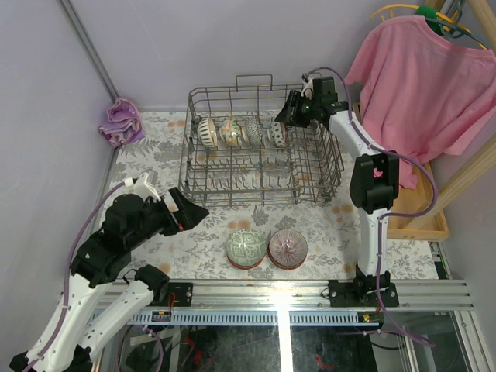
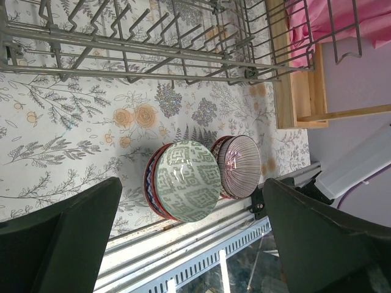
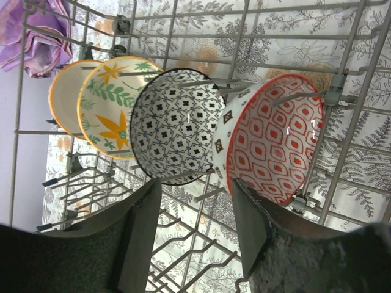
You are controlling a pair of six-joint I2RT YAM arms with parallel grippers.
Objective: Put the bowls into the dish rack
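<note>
In the wire dish rack [image 1: 262, 203] several bowls stand on edge in a row. Nearest my right gripper is the red-patterned bowl [image 3: 275, 143], resting among the tines, apart from the fingers. That gripper is open and empty, just above it. Beside it stand the black-and-white bowl [image 3: 177, 125], the yellow-flower bowl [image 3: 104, 101] and a yellow-rimmed bowl [image 3: 64, 101]. On the table, the green bowl [image 2: 188, 181] and the purple-striped bowl [image 2: 240, 166] top two stacks. My left gripper [image 1: 195, 216] hangs open left of them, empty.
A purple cloth [image 1: 121, 124] lies left of the rack. To the right, a wooden stand [image 1: 434, 225] carries a pink shirt [image 1: 422, 85]. The two stacks of bowls stand on the tablecloth [image 1: 163, 252] between the rack and the front rail [image 1: 232, 288].
</note>
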